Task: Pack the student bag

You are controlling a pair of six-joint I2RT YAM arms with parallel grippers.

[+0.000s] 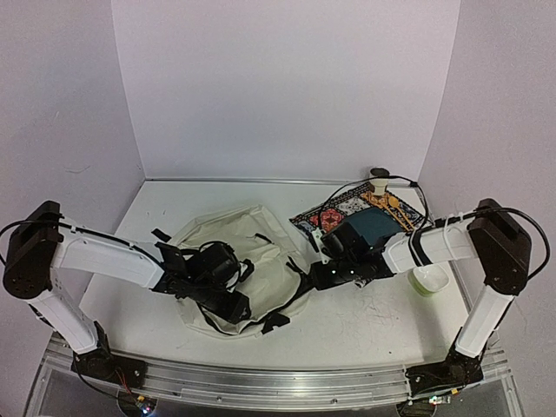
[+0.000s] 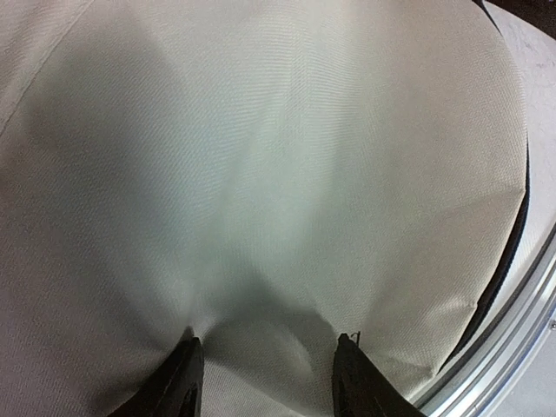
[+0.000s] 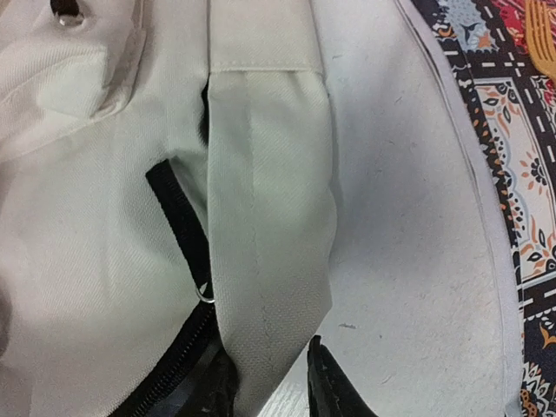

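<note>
The cream bag (image 1: 274, 278) lies on the table left of centre, its front panel now covering most of the opening. Above the panel's lower part is my left gripper (image 1: 239, 313). In the left wrist view its fingers (image 2: 184, 382) are well apart, with a raised fold of cream cloth (image 2: 261, 347) below and between them. My right gripper (image 1: 319, 278) stands at the bag's right edge. The right wrist view shows its fingers apart beside a cream strap (image 3: 269, 200), with bare table visible in the gap. Black zipper (image 3: 169, 373) runs close to its left finger.
A patterned mat (image 1: 334, 213) with a dark teal item (image 1: 369, 224) lies behind the right arm. On it stands a cup (image 1: 379, 184). A pale green-white bowl (image 1: 429, 279) sits at the far right. The front right table is clear.
</note>
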